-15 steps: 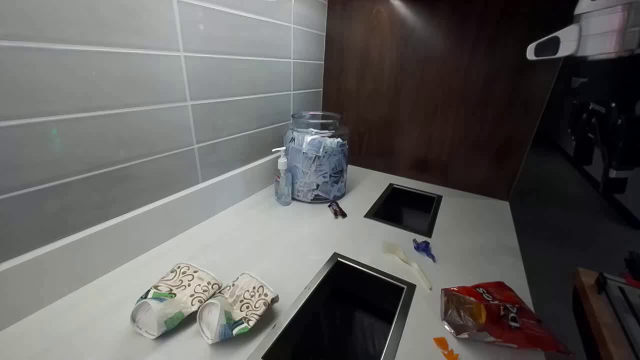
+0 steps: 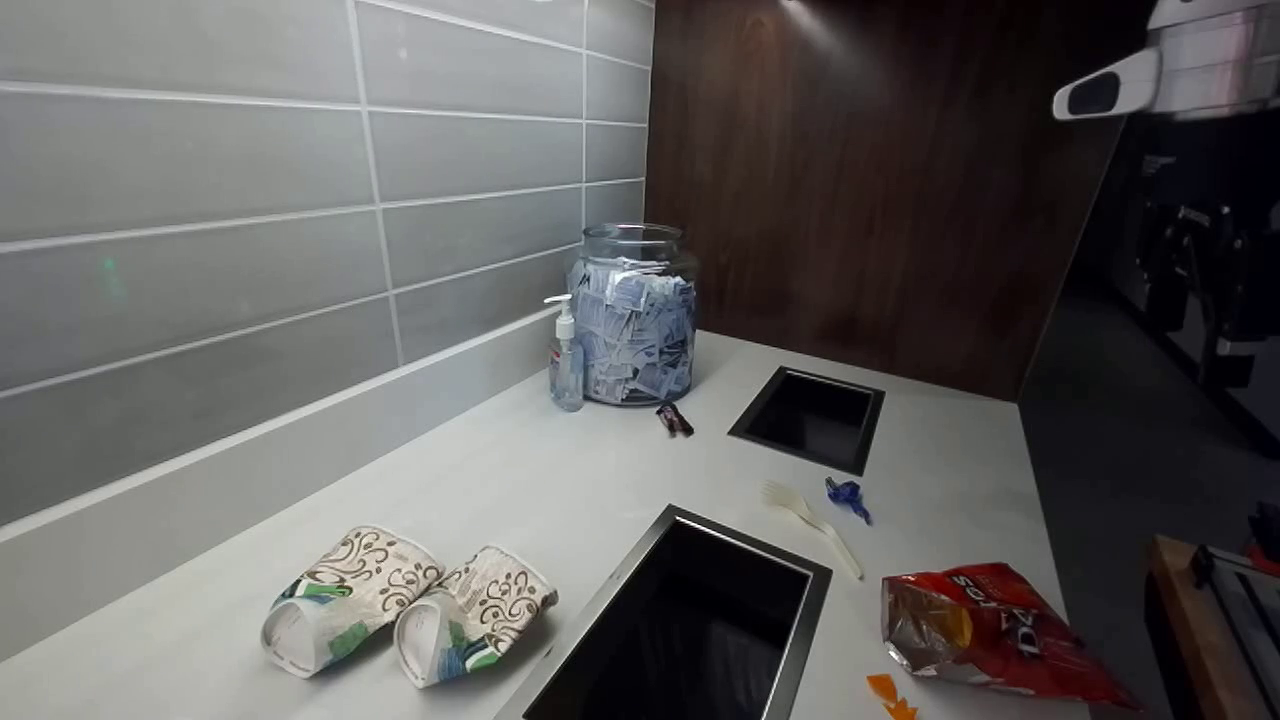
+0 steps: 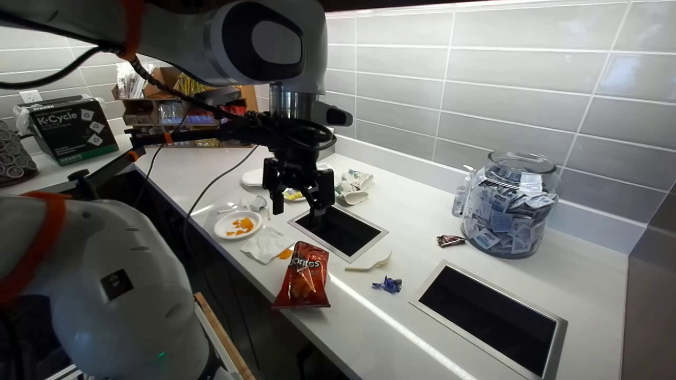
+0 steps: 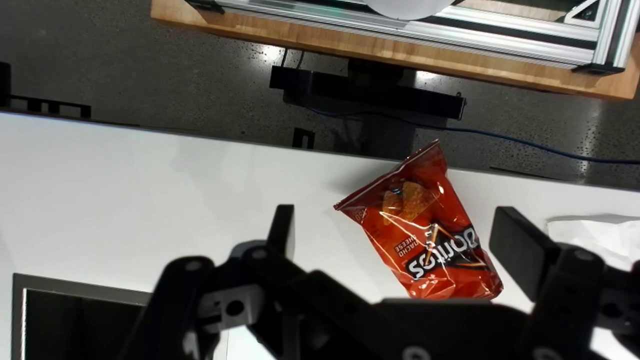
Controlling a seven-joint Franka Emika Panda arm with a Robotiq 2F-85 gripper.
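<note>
My gripper [image 3: 300,208] is open above the counter, its two fingers wide apart with nothing between them. Looking down in the wrist view, I see a red Doritos bag [image 4: 429,240] lying on the white counter well below the gripper, between the two fingers as seen from above. The bag lies close to the counter's front edge. From exterior view 1, the open silvery mouth of the bag [image 2: 948,624] shows, with orange chip bits [image 2: 890,696] beside it.
Two dark framed openings [image 3: 342,229] are set into the counter. A fork [image 2: 822,528], a blue wrapper [image 2: 849,497], a dark wrapper [image 2: 674,419] and two crumpled cups [image 2: 348,594] lie around. The glass jar [image 3: 513,206] and pump bottle [image 3: 463,193] stand by the tiled wall.
</note>
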